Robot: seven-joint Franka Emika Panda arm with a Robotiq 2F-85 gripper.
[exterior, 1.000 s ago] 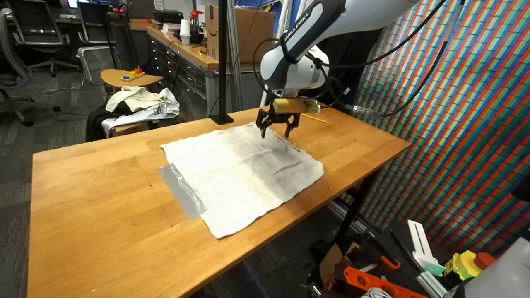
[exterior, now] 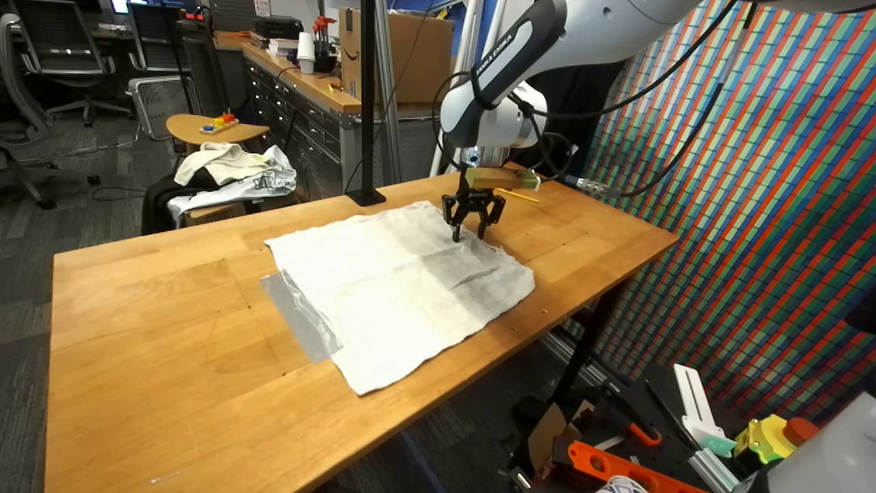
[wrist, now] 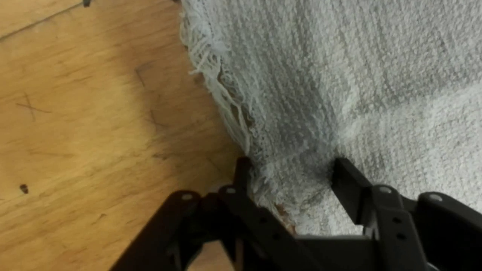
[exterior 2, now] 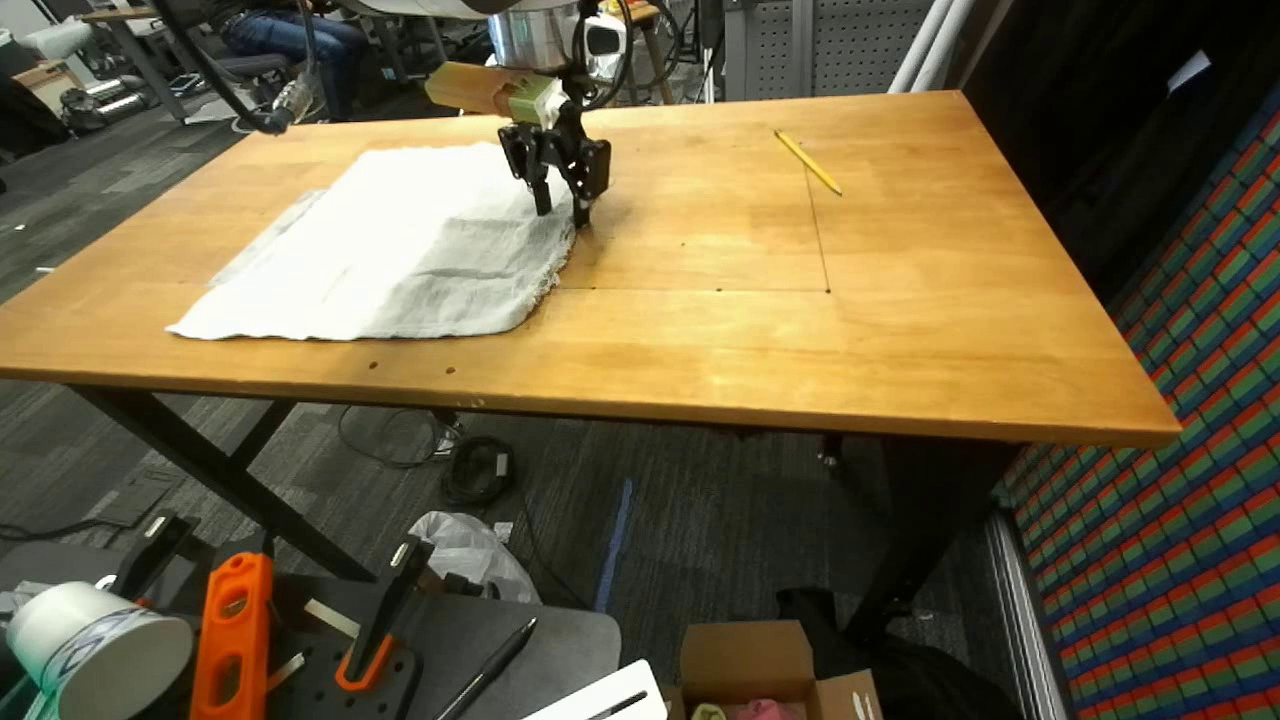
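Observation:
A white cloth [exterior: 386, 287] lies spread on the wooden table, one side greyer and creased. Its frayed edge [wrist: 226, 99] runs down the middle of the wrist view. My gripper [exterior: 469, 237] is down at that edge, with its fingers part open. In the wrist view one finger [wrist: 242, 174] is just off the fringe over bare wood, and the other finger [wrist: 350, 185] is over the cloth, so a strip of fabric lies between them. Seen from the second exterior view, the gripper [exterior 2: 561, 216] stands partway along the cloth's [exterior 2: 360, 252] frayed edge, between its corners. Whether the fingertips press on the surface cannot be told.
Grey tape [exterior: 300, 316] shows along the cloth's far-left edge. A yellow pencil [exterior 2: 809, 163] lies on the table, away from the cloth. A black post [exterior: 367, 107] stands at the table's back edge. Bare wood [exterior 2: 744, 348] is free beside the frayed edge.
My gripper has come down and a little to the right, turning somewhat, and its fingers stand closer together than before. The cloth lies as it did.

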